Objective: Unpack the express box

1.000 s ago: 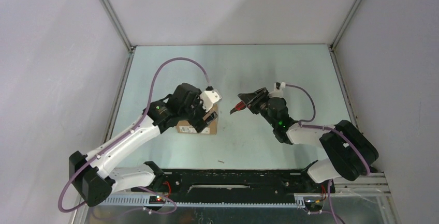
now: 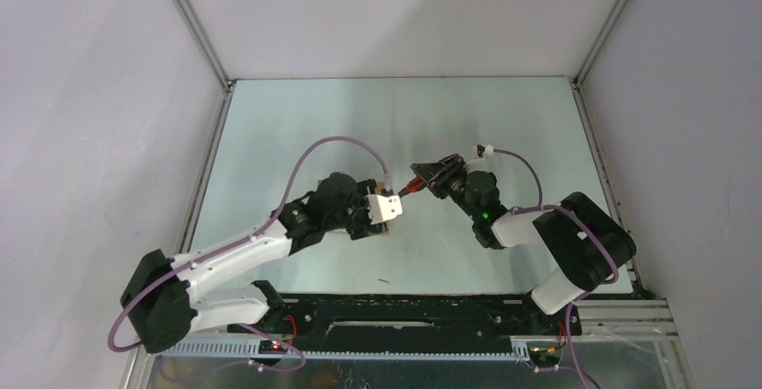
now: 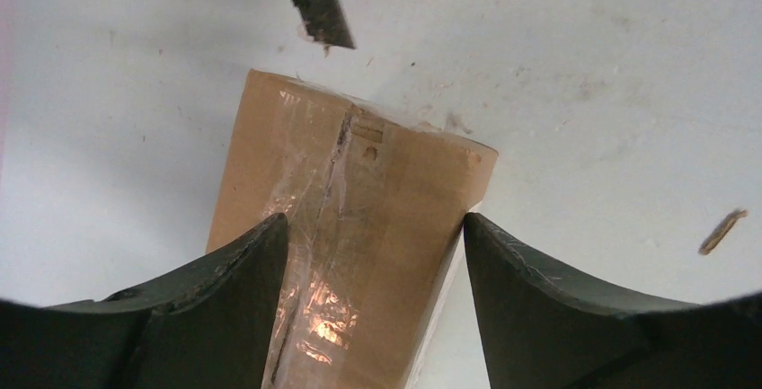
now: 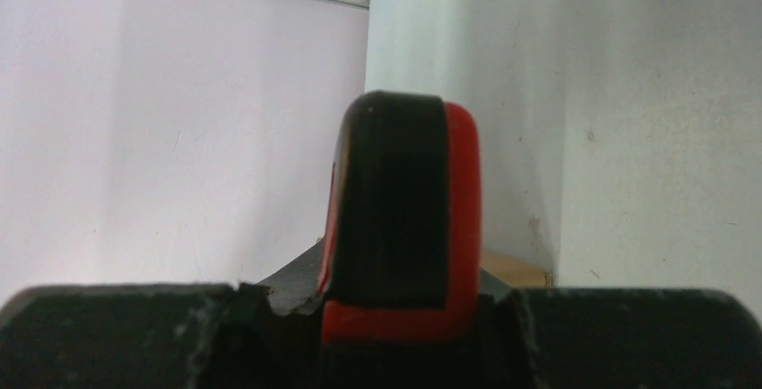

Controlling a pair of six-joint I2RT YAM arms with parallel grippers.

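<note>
A brown cardboard box (image 3: 395, 200), its top seam covered by clear tape, lies on the table. In the left wrist view my left gripper has its fingertips apart over the box. One finger overlaps the top face and the other is at the right edge; contact is unclear. From above, the left arm hides most of the box. My right gripper is shut on a red and black knife (image 4: 400, 200). The knife's dark blade (image 3: 325, 12) points toward the box's far end, apart from it in the left wrist view.
A small brown scrap (image 2: 384, 280) lies on the white table (image 2: 449, 263) in front of the box. Walls close in the back and both sides. Purple hoses loop over both arms. The table's far half is clear.
The left gripper has moved right and slightly down in the top view. The box has shifted a little right, toward the knife. The right gripper and knife have barely moved.
</note>
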